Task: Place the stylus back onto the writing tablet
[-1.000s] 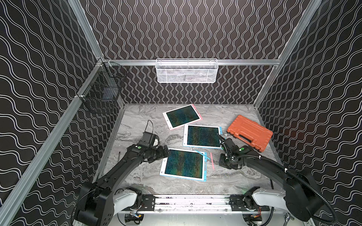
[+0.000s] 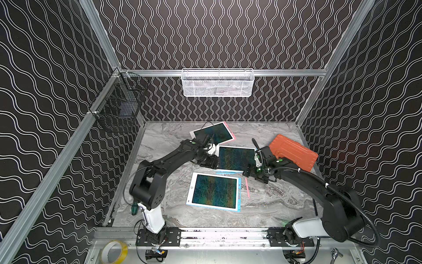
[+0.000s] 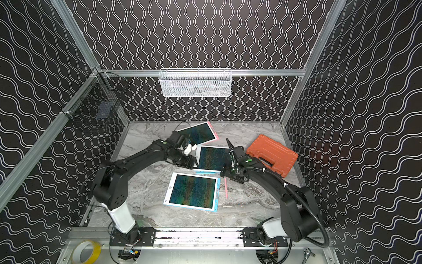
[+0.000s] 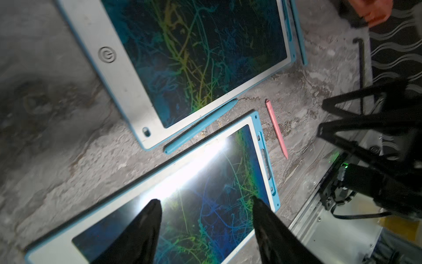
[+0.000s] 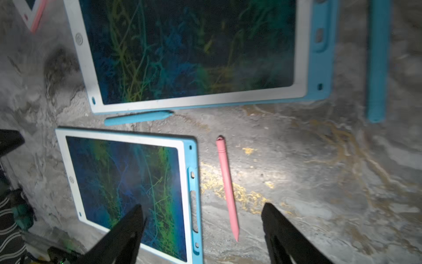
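Observation:
Two blue-edged tablets lie flat: the front tablet (image 2: 214, 191) and the middle tablet (image 2: 235, 158). A pink-edged tablet (image 2: 214, 133) lies behind them. Between the blue ones rests a blue stylus (image 5: 138, 118). A second blue stylus (image 5: 378, 66) is beyond the middle tablet's slotted right edge. The pink stylus (image 5: 227, 189) lies on the table, right of the front tablet. My left gripper is open over the left part of the middle tablet, nothing between its fingers. Near the middle tablet's front right corner hovers my right gripper, open and empty.
An orange case (image 2: 293, 151) sits at the back right, close to the right arm. A white mesh basket (image 2: 217, 82) hangs on the rear wall, and a black wire basket (image 2: 118, 105) at the left. Bare table shows at front right.
My left gripper has moved right and back from beside the front tablet. The right one has shifted left and back. The blue stylus has gone from the front tablet's corner to between the tablets. My right gripper dropped that blue stylus on the table, along the middle tablet's front edge.

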